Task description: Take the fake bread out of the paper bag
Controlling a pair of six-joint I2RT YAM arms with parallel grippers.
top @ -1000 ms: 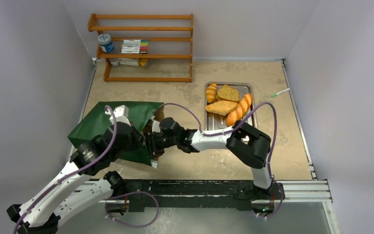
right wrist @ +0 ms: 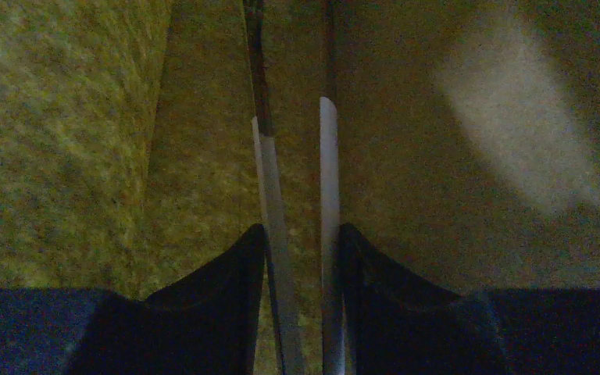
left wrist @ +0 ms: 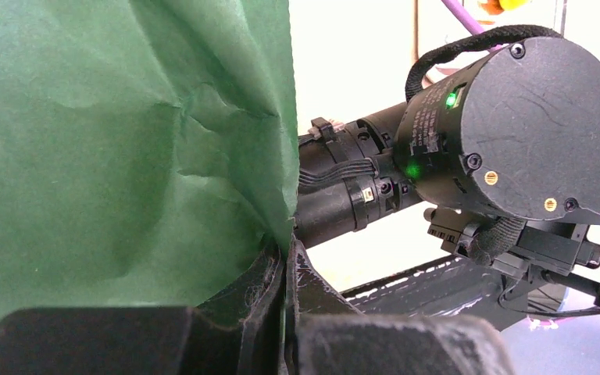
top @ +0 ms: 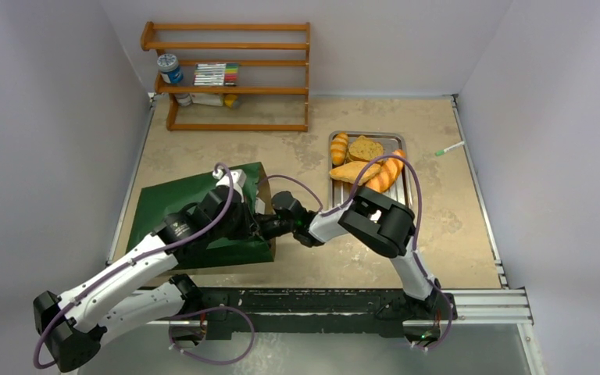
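The green paper bag (top: 164, 211) lies on its side at the left of the table, mouth toward the right. My left gripper is shut at the edge of the bag's mouth, with the green paper rim between its fingertips. My right gripper reaches into the mouth; its dark interior fills the right wrist view, and the two fingers stand slightly apart with a narrow gap. I see no bread between them.
A metal tray (top: 398, 141) with several pieces of fake bread stands at the right. A wooden rack (top: 306, 74) with jars and markers is at the back, and a green-tipped pen (top: 451, 148) lies at the far right.
Both arms have moved rightward in the top view over the last second, and the bag's mouth has shifted right with them. The right arm's elbow has shifted too.
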